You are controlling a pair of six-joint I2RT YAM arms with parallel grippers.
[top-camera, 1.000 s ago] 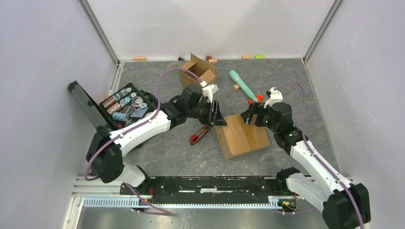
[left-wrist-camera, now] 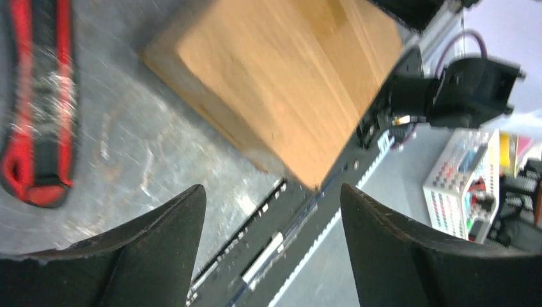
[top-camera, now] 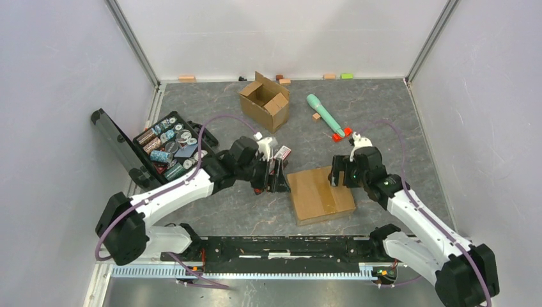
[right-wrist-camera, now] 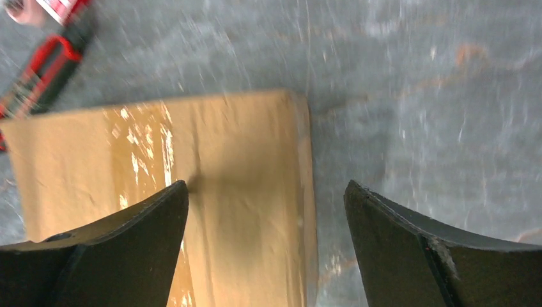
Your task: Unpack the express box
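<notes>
A closed brown cardboard box [top-camera: 313, 197] lies flat near the front middle of the table, shiny tape across its top. My left gripper is open and empty, to the left of the box and above the table. A red and black utility knife [left-wrist-camera: 45, 102] rests left of the box in the left wrist view; the left gripper hides most of it from the top. Over the box's right back part, my right gripper stands open, with the box's edge showing below between its fingers. Whether it touches the cardboard, I cannot tell.
An open, small carton [top-camera: 271, 105] stands at the back. Behind the right gripper lies a green flashlight-like tube [top-camera: 325, 115] with red at its near end. At left sits an open black case [top-camera: 121, 148] full of small items. Grey table shows bare at the right.
The box has settled flat, shifted slightly left and toward the front from a second ago. My left gripper has swung left and forward over the knife. My right gripper went a little toward the front.
</notes>
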